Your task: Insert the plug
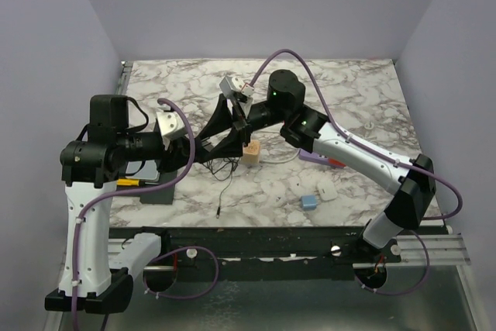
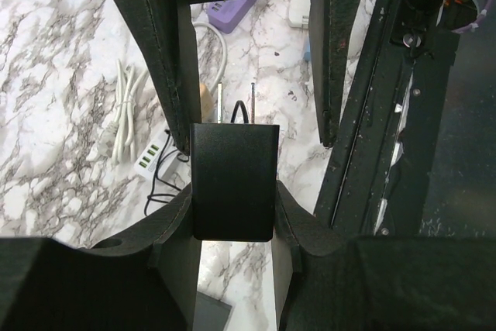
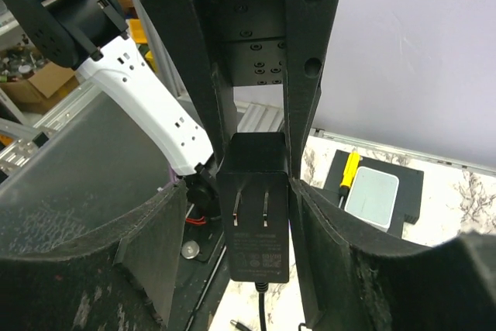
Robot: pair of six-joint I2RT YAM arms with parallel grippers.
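A black plug block [image 2: 234, 184], two metal pins and a cable on it, is held in my left gripper. In the right wrist view its pinned face [image 3: 253, 246] points toward that camera. My right gripper is part open around this block, its fingers at either side; whether they touch it I cannot tell. In the top view the two grippers [image 1: 203, 145] meet above the left part of the table, the right one coming from the right.
Below lie a white power strip [image 2: 149, 159], cables, a wooden block [image 1: 250, 153], a blue block [image 1: 308, 201] and a purple object [image 2: 232, 12]. A dark tray [image 3: 409, 191] is at the left of the table.
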